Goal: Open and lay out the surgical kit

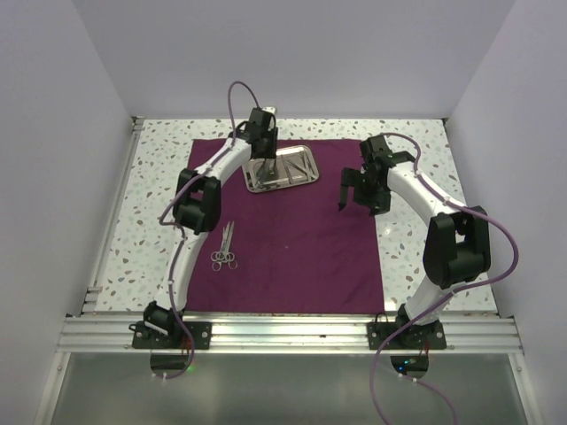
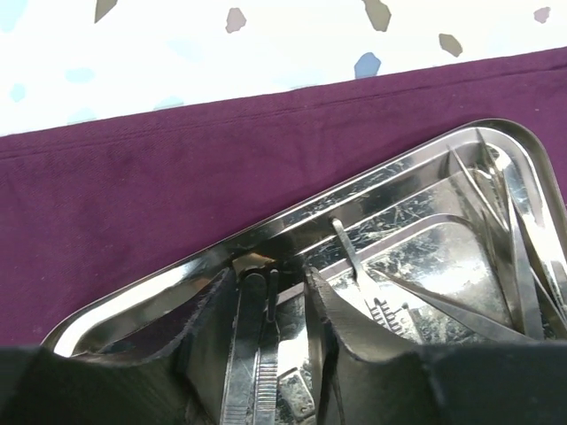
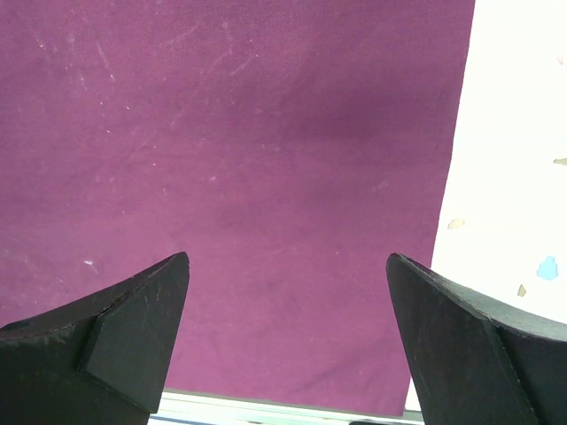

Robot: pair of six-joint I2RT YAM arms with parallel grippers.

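The silver metal tray [image 1: 292, 182] lies at the back of the purple cloth with several instruments in it. Over its left part hangs my left gripper, its fingers apart. Between them in the left wrist view are the ends of two slim metal handles [image 2: 245, 341], standing clear of both fingers. To their right in the tray lie another handle [image 2: 354, 261] and tweezers [image 2: 521, 266]. My right gripper is wide open above bare cloth, right of the tray, holding nothing.
Scissor-like instruments [image 1: 224, 252] with ring handles lie on the left of the purple cloth [image 1: 301, 257]. The cloth's middle and front are free. Speckled tabletop [image 1: 421, 133] borders it on both sides.
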